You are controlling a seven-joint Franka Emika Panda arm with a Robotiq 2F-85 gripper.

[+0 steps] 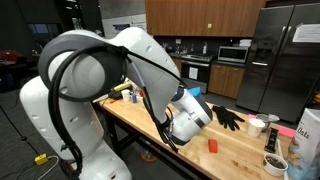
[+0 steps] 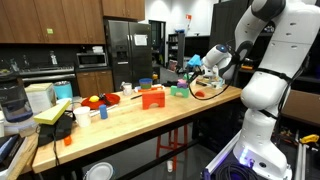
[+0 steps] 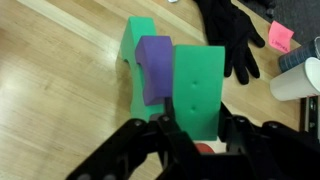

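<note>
A green block point(image 3: 199, 80) is gripped in my gripper, looming close to the camera in the wrist view. Behind and to the left of it, a purple block point(image 3: 155, 65) rests against or on green block parts point(image 3: 138, 38) on the wooden table. Overlap from the held block makes it hard to tell whether it touches the purple one. In exterior view 1 the arm point(image 1: 190, 117) covers the stack and the gripper. Exterior view 2 shows the purple block point(image 2: 183, 82) small beneath the arm, by green point(image 2: 182, 91).
A black glove point(image 3: 232, 30), a pink note point(image 3: 281, 37) and a white cup point(image 3: 297, 80) lie beyond the blocks. A red object point(image 1: 213, 145) sits near the table's front edge. To the left in the wrist view, the tabletop point(image 3: 60, 90) is bare.
</note>
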